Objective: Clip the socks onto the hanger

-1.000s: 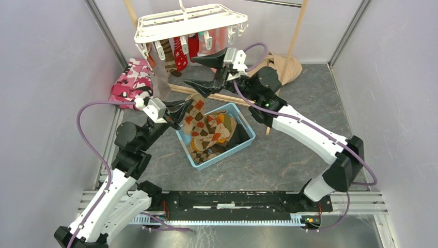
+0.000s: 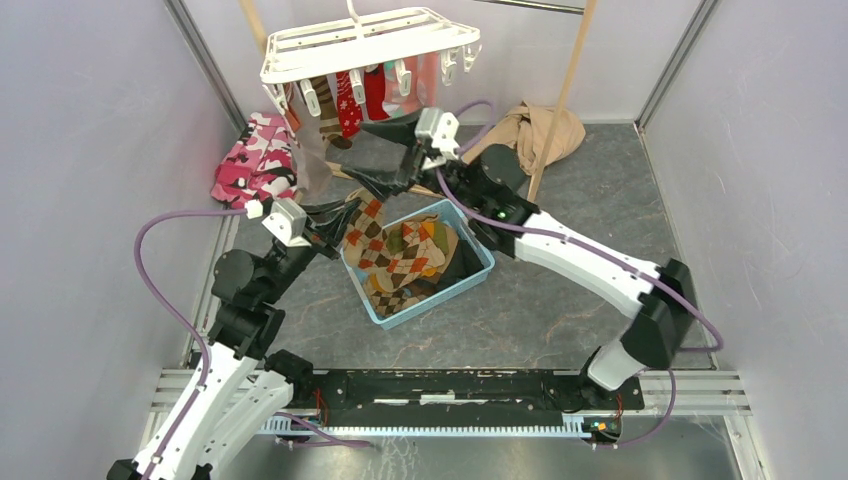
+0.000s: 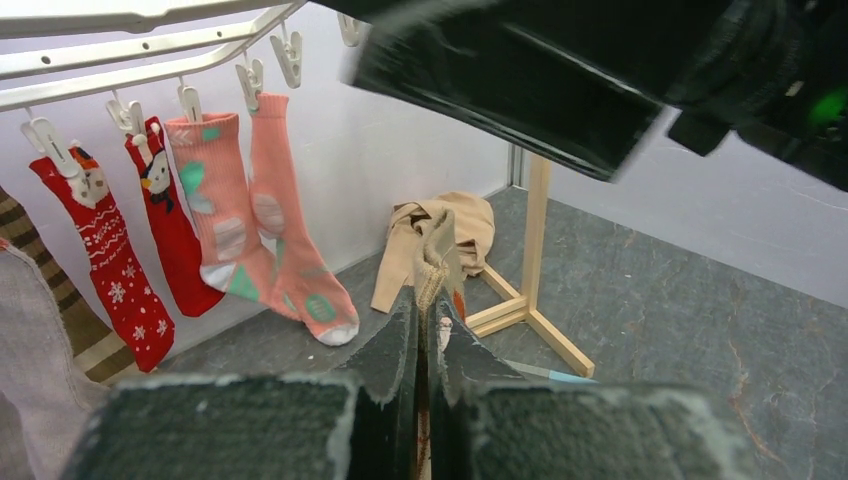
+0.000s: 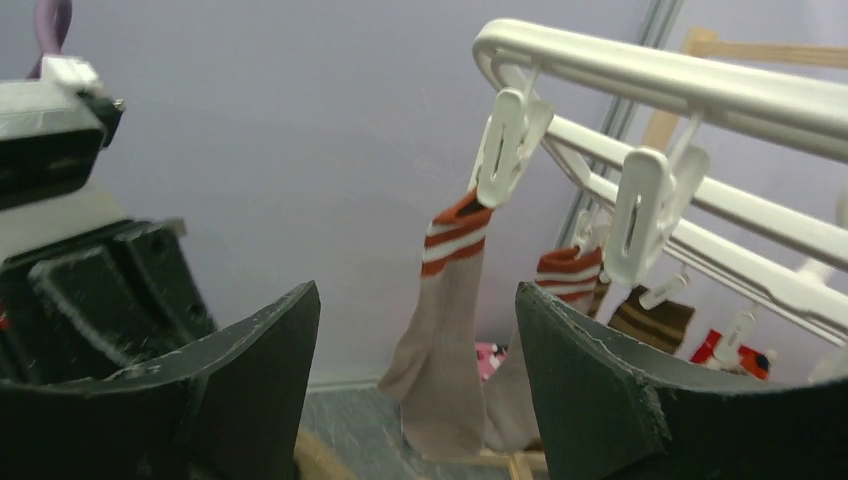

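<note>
A white clip hanger [image 2: 365, 45] hangs at the back left with several socks clipped, among them red snowflake [image 3: 120, 270] and pink [image 3: 305, 250] ones. My left gripper [image 2: 345, 215] is shut on a tan argyle sock [image 2: 365, 225], held above the blue bin [image 2: 425, 310]. My right gripper [image 2: 370, 155], its fingers apart, is raised just over and behind that sock, below the hanger's front edge; in the right wrist view its blurred fingers frame an orange-striped grey sock [image 4: 450, 280] on a clip beyond them.
More argyle socks lie in the bin. A pink camouflage cloth [image 2: 250, 160] lies at the left, a tan cloth [image 2: 550, 135] at the back right beside the wooden stand [image 2: 560, 80]. The floor right of the bin is clear.
My right gripper went a little left. My left gripper has shifted slightly left with the sock in it.
</note>
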